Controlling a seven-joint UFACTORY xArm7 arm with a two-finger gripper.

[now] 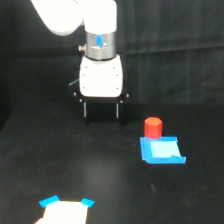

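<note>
The white arm's gripper (101,103) hangs in the upper left-centre of the camera view, above the dark table, with its two fingers apart and nothing visible between them. A red hexagonal block (153,128) sits at the right, at the back edge of a white square (165,150) outlined in blue tape. At the lower left, a cream square (65,213) with blue tape at its corners is cut off by the frame's bottom.
The dark table (120,175) is clear between the two taped squares. A black backdrop (180,50) stands behind. Something small and pinkish at the bottom left edge is too cropped to identify.
</note>
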